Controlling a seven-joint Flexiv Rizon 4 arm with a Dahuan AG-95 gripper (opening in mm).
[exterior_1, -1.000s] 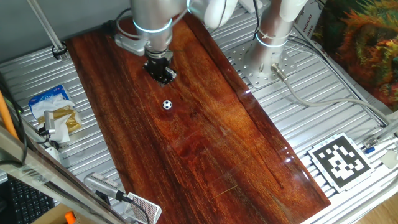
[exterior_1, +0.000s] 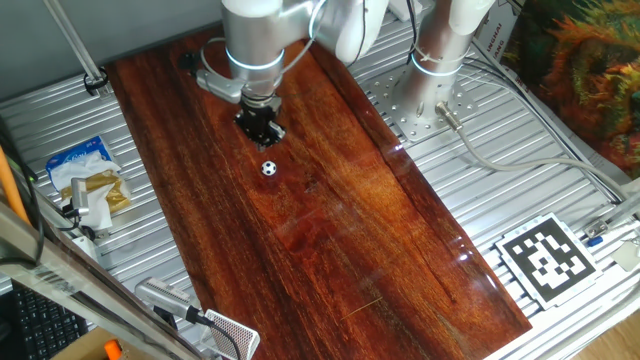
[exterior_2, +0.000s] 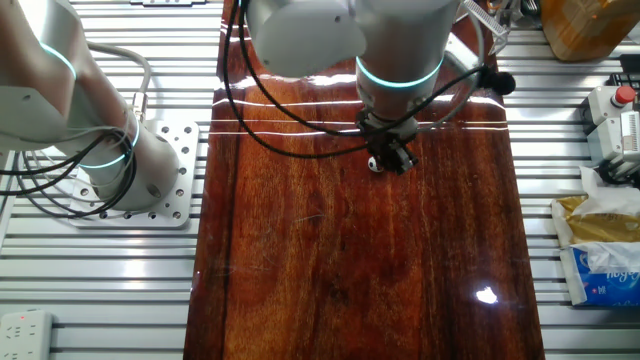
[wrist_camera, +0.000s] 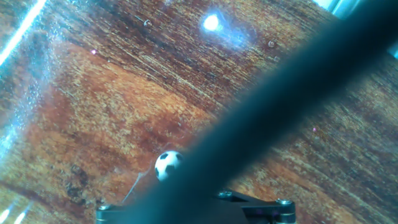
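A small black-and-white soccer ball (exterior_1: 269, 169) rests on the dark wooden board (exterior_1: 330, 240). My black gripper (exterior_1: 268, 140) hangs close to it, on the far side in the first exterior view. From the second exterior view, the ball (exterior_2: 375, 164) shows only partly beside the gripper (exterior_2: 398, 160). In the wrist view the ball (wrist_camera: 168, 165) lies beyond the gripper's black fingers at the bottom edge, not between them. A dark, blurred cable (wrist_camera: 280, 102) crosses that view and covers part of the gripper. Whether the fingers are apart is unclear.
Around the ball the board is bare. Metal slats surround the board, with a marker plate (exterior_1: 548, 260) at the right and a blue-and-white packet (exterior_1: 88, 175) at the left. A camera (exterior_1: 165, 297) stands by the board's near left edge.
Over the last second the arm has come toward the camera and slightly right, bringing my gripper nearer the ball. The ball has stayed in place.
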